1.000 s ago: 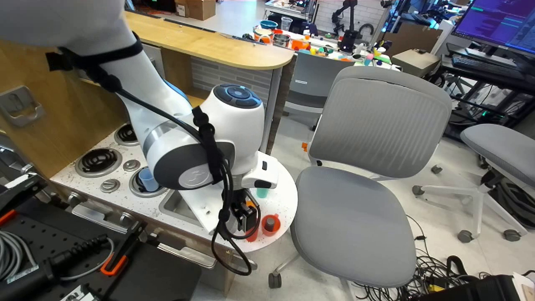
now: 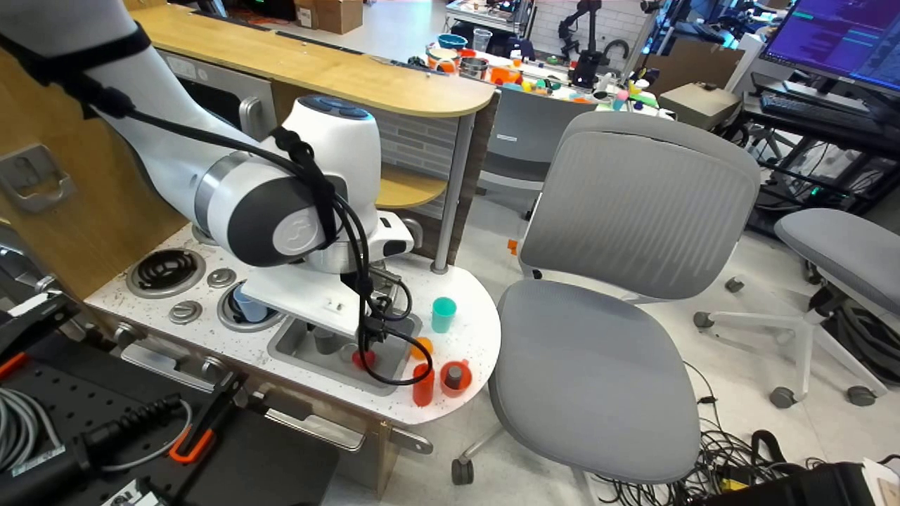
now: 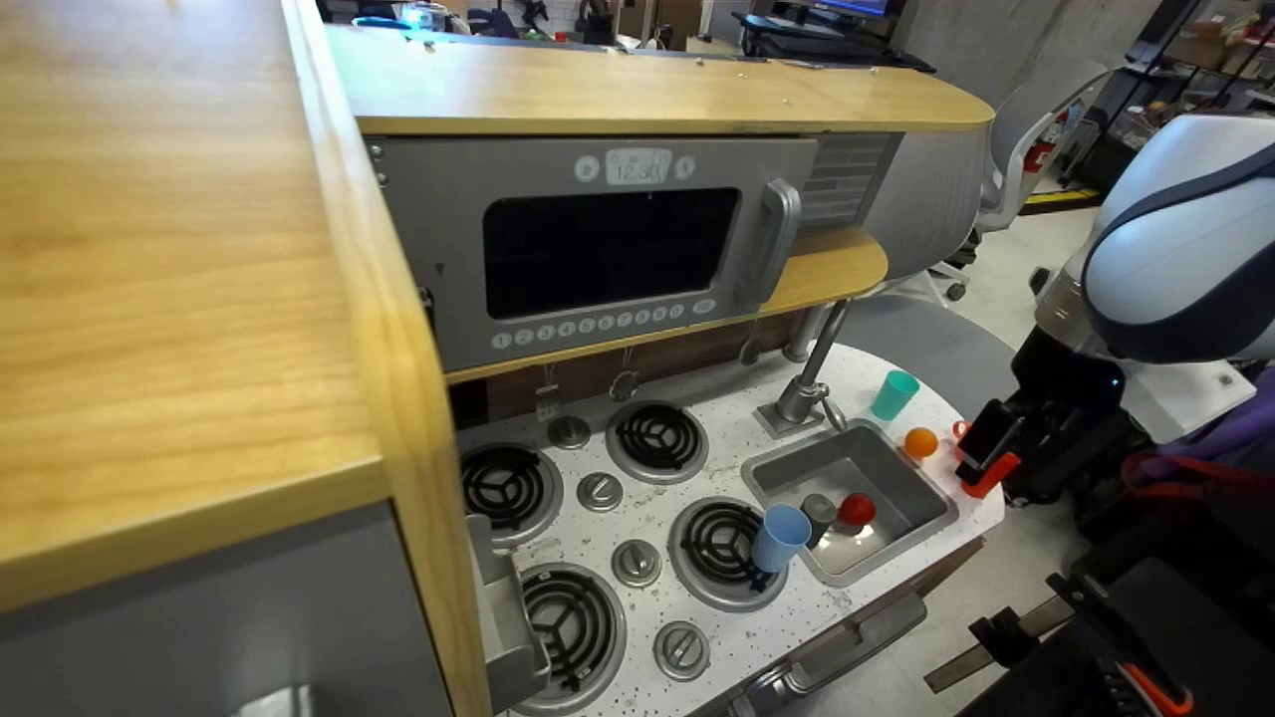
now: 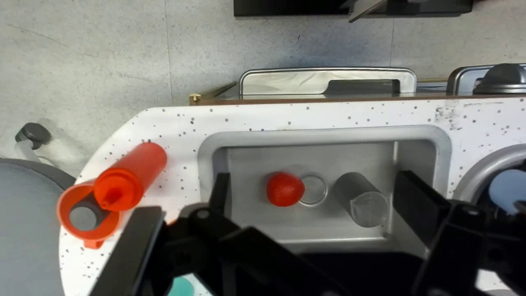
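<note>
My gripper is open above the sink (image 4: 320, 135) in the wrist view, with nothing held between its widely parted fingers. Below, a round red item (image 4: 285, 189) rests in the basin beside the drain ring. A grey cup (image 4: 362, 197) stands upright to the right of it. On the counter right of the sink stands a red bottle (image 4: 140, 165), beside an orange-red cup (image 4: 63, 209) that contains a grey cylinder (image 4: 83, 218). Exterior view 1 mostly hides the fingers behind the arm; exterior view 2 shows the arm farther right, near the bottle.
A blue cup (image 3: 780, 538) stands on a burner left of the sink. At the sink's far right are a teal cup (image 3: 895, 394) and an orange ball (image 3: 920, 442). The faucet (image 3: 813, 388) rises behind the basin. A grey chair (image 2: 595, 379) adjoins the counter's rounded end.
In exterior view 1 my arm has swung left and back, from over the red bottle to over the sink. The bottle, orange ball and teal cup are less covered.
</note>
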